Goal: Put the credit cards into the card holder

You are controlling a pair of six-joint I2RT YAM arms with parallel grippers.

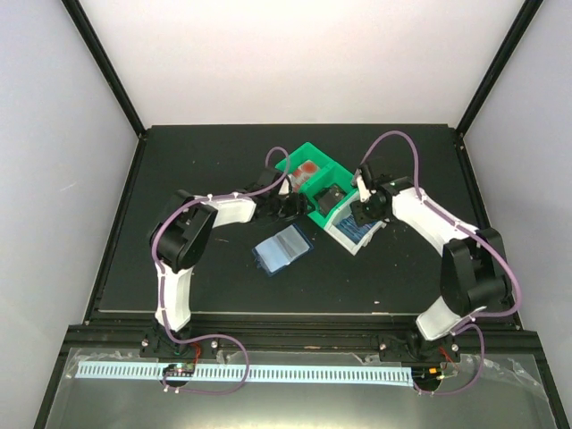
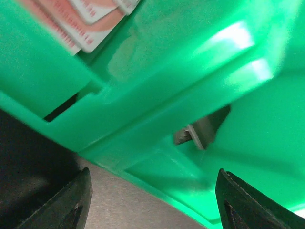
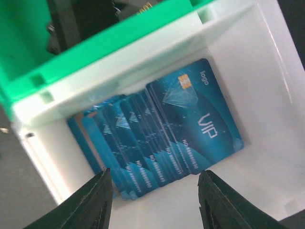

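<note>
Blue VIP credit cards lie overlapping in the white bin. Above them my right gripper is open, with nothing between its fingers. The card holder, opened flat with clear sleeves, rests on the table in front of the bins. My left gripper is open and empty beside the near wall of the green bin. Pinkish-red cards sit in that bin's far-left compartment, and dark cards in its middle one.
The joined green and white bins stand at a slant at the table's back centre. Bare black table lies around the card holder and toward the front edge.
</note>
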